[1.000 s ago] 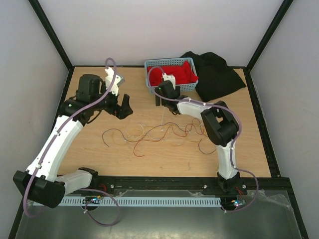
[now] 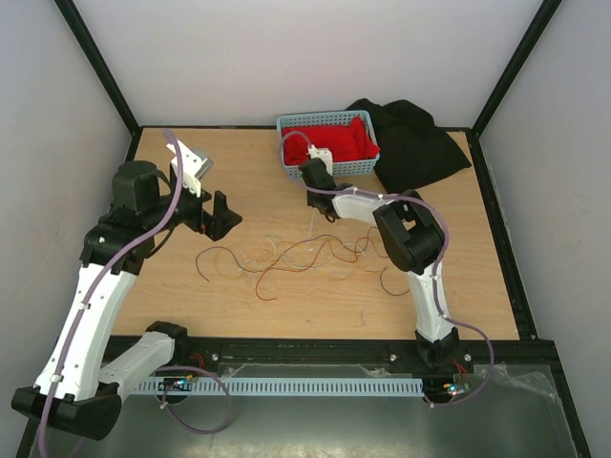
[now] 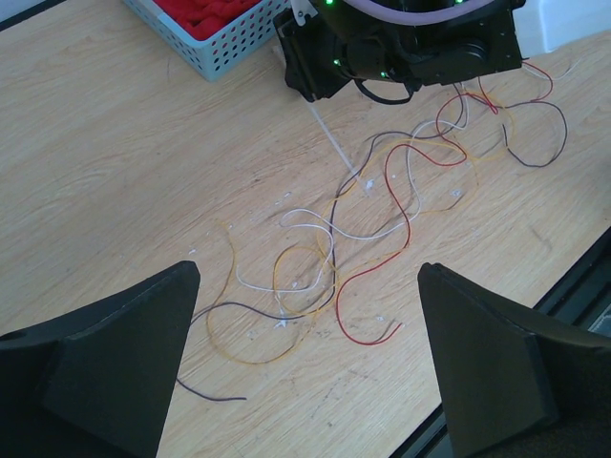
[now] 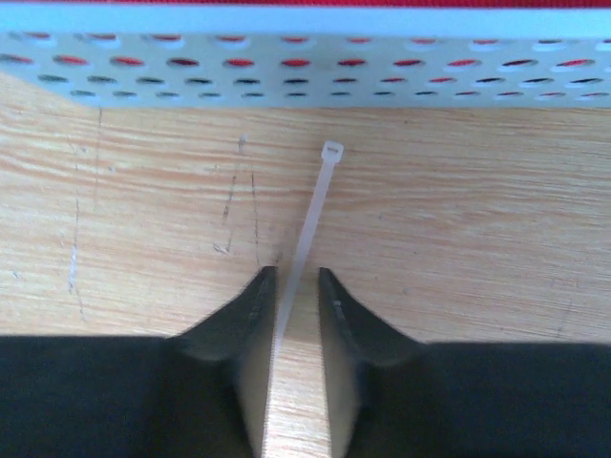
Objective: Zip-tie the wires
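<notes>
My right gripper (image 2: 311,196) is low in front of the basket, over a white zip tie (image 4: 310,215) lying on the wood; its fingertips (image 4: 334,296) stand either side of the tie's strip, part open with a narrow gap. The tie's head points toward the basket. My left gripper (image 2: 215,218) is open above the left of the table, with nothing between its fingers. Red, yellow, white and dark wires (image 3: 405,215) lie loosely tangled on the table in front of my right gripper.
A light blue basket (image 2: 327,168) with red cloth (image 2: 353,138) stands at the back centre. A black cloth (image 2: 415,153) lies beside it at the back right. The table's left part (image 3: 105,191) is clear.
My left arm has drawn back toward the left. My right gripper has shifted slightly in front of the basket.
</notes>
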